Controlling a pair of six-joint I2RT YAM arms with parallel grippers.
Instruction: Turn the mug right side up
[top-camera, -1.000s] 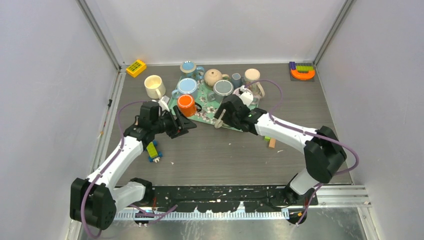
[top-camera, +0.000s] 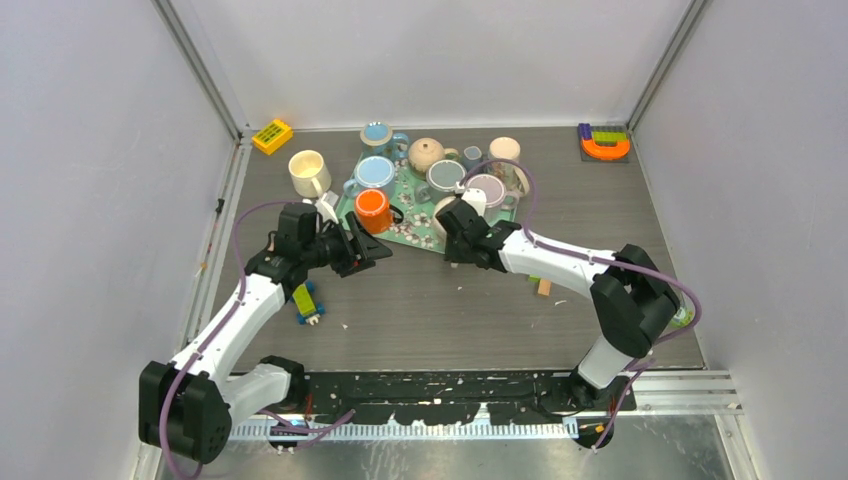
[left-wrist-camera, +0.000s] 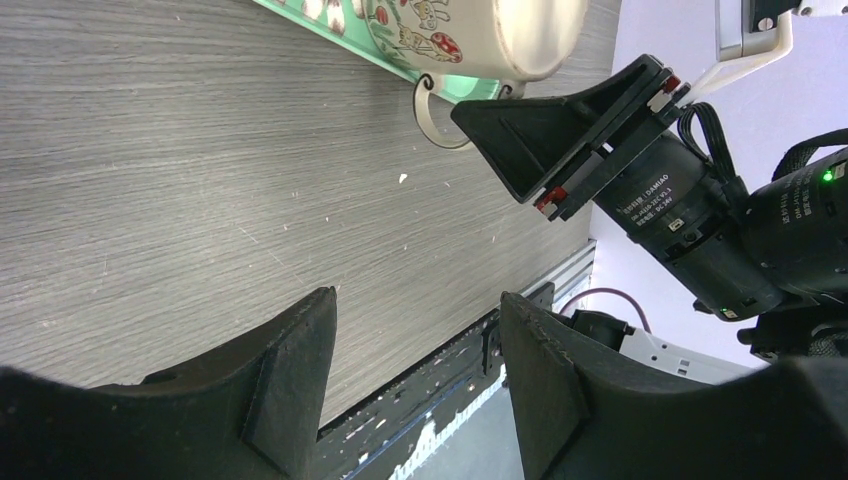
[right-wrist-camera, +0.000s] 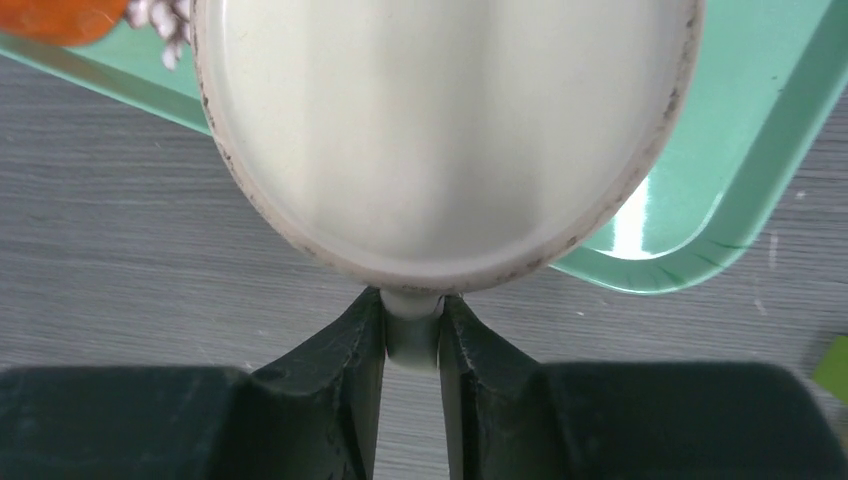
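My right gripper (top-camera: 455, 245) is over the front of the green tray (top-camera: 400, 230). In the right wrist view its fingers are shut on the handle (right-wrist-camera: 410, 330) of a white mug (right-wrist-camera: 440, 130), whose pale inside fills the upper middle. In the left wrist view that mug (left-wrist-camera: 470, 30) is held upright, showing a printed pattern, above the right gripper. My left gripper stands open with nothing between its fingers, left of and in front of the tray.
An orange mug (top-camera: 371, 208), blue mugs (top-camera: 374, 174) and several others crowd the tray. A cream mug (top-camera: 308, 170) stands left of it. Toys and blocks (top-camera: 544, 287) lie at the sides. The table's front middle is clear.
Over the last second my right gripper has moved down and slightly toward the front, with the white mug's handle moving with it. The left arm has hardly moved.
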